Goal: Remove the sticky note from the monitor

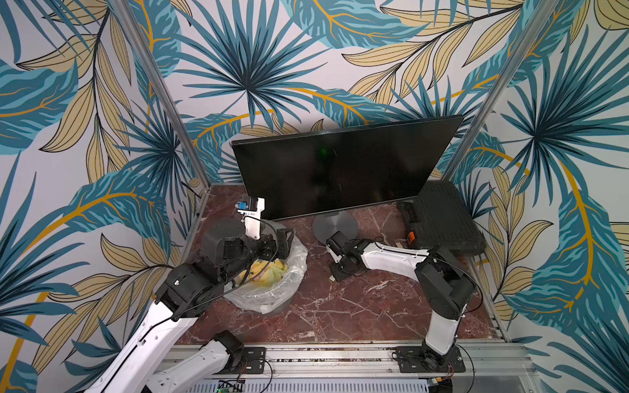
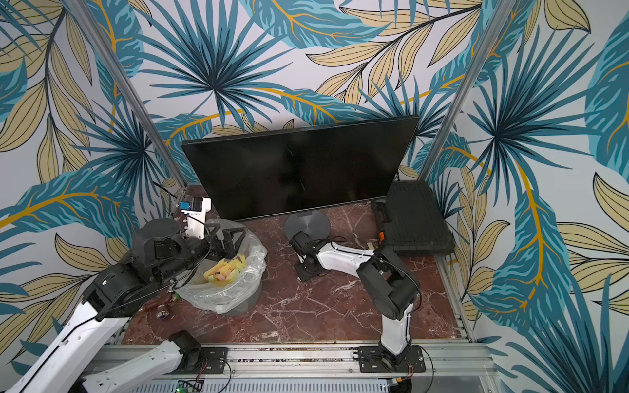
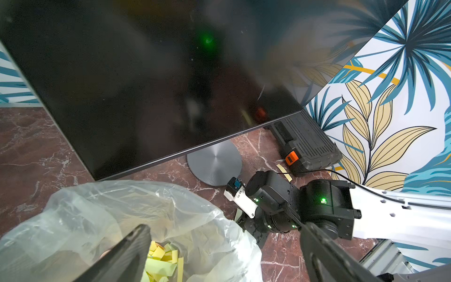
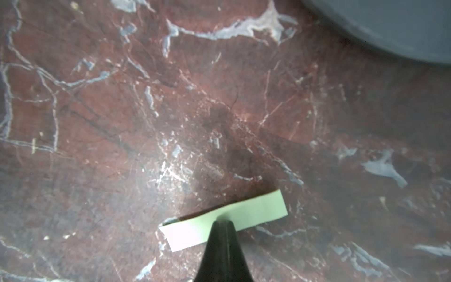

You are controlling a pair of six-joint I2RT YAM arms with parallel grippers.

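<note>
My right gripper is shut low over the table, its fingertips against the middle of a pale green paper strip (image 4: 260,209). I cannot tell if the strip is pinched or only touched. The strip bends slightly there and shadow shows along its upper edge. A light bit of paper (image 3: 238,214) also shows beside that gripper in the left wrist view. My left gripper stands open above the bin with the clear plastic liner (image 1: 298,268), nothing between its fingers. The black monitor (image 1: 347,167) stands at the back, with no note visible on its screen.
Several yellow and green paper pieces (image 2: 224,271) lie in the bin. A round grey monitor base (image 3: 214,162) sits close to my right gripper. A black case (image 2: 419,219) occupies the right side, with a small yellowish strip (image 3: 284,172) near it.
</note>
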